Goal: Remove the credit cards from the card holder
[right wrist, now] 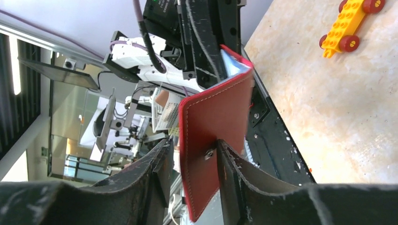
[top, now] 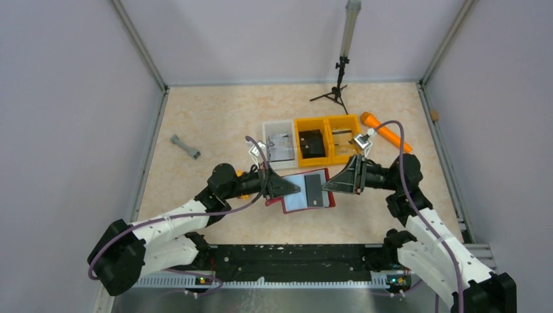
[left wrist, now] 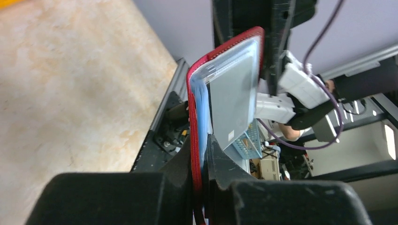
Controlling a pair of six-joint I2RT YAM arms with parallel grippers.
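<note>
The red card holder [right wrist: 211, 108] is held up between both arms, spread with light blue sleeves and a grey card [left wrist: 232, 93] showing in the top and left wrist views. My left gripper is shut on its edge, red cover and blue sleeves between the fingers. My right gripper is at the holder's other end, its fingers either side of the red leather in the right wrist view, part open; whether they touch it is unclear.
A white tray [top: 279, 129] and yellow bins [top: 310, 124] stand behind the holder. An orange microphone [top: 385, 130] lies right, a grey tool [top: 184, 145] left. A toy car [right wrist: 344, 31] sits near the left arm.
</note>
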